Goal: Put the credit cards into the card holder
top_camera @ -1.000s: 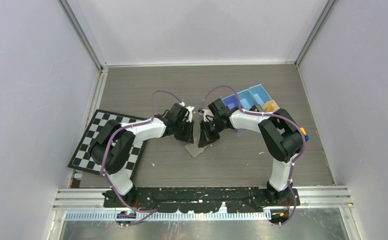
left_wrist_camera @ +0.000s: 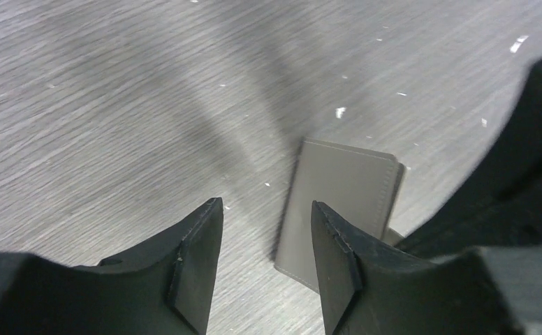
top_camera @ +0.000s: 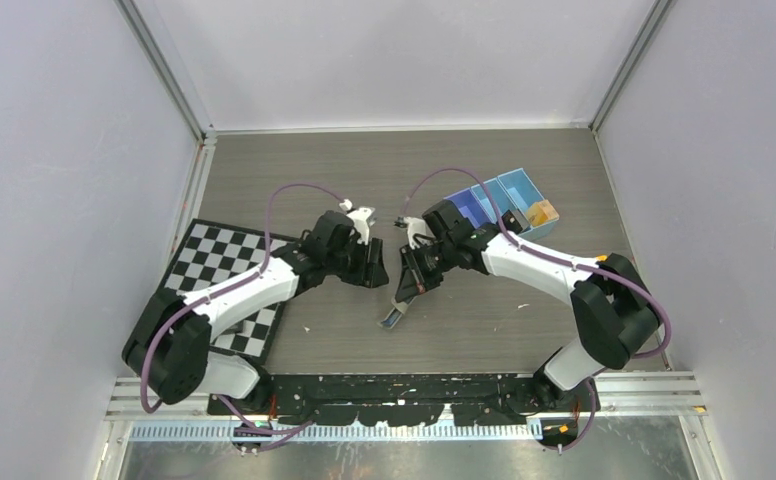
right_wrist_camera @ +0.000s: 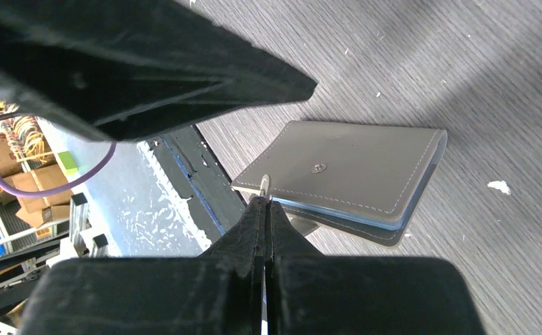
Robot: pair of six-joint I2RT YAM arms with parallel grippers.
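The grey-beige card holder (top_camera: 395, 315) is near the table's middle front, just below my right gripper (top_camera: 411, 291). In the right wrist view, the holder (right_wrist_camera: 352, 157) is folded, a snap on its cover and a blue layer showing along its edge. There my right gripper is shut on its strap, the strap's metal snap poking out at the fingertips. My left gripper is open and nothing is between its fingers; one finger (left_wrist_camera: 334, 244) overlaps the holder (left_wrist_camera: 341, 188) in the left wrist view. No separate credit card can be made out.
A checkered board (top_camera: 209, 265) lies at the left under the left arm. At the back right stands a blue divided tray (top_camera: 524, 185) with a tan block (top_camera: 542, 212) and a dark item in it. The table's back middle is bare.
My left gripper has backed off leftward from the holder. The cover has folded down. My right gripper stays shut at the strap.
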